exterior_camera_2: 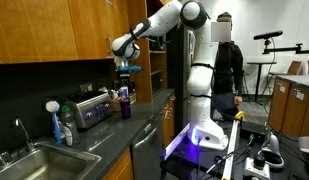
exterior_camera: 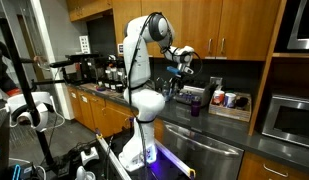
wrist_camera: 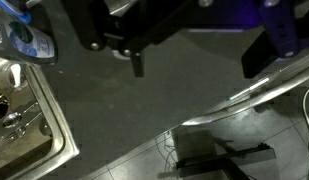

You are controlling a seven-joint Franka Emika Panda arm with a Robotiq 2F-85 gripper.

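Note:
My gripper is open above the dark countertop [wrist_camera: 144, 110], its two dark fingers [wrist_camera: 137, 65] wide apart with no object between them. In exterior view 1 the gripper [exterior_camera: 179, 85] hangs over the counter near the back wall, small and dark. A dark purple cylinder [exterior_camera_2: 125, 107] stands on the counter close to it; exterior view 1 shows this cylinder [exterior_camera: 195, 105] slightly right of the gripper. The fingertips are too small to make out in both exterior views.
A metal sink [wrist_camera: 29, 125] and a clear bottle with a blue label [wrist_camera: 29, 40] lie at the left of the wrist view. A rack of kitchen items [exterior_camera: 230, 102] stands against the wall, and a toaster [exterior_camera_2: 92, 110] sits nearby. The counter's front edge borders open floor [wrist_camera: 144, 165].

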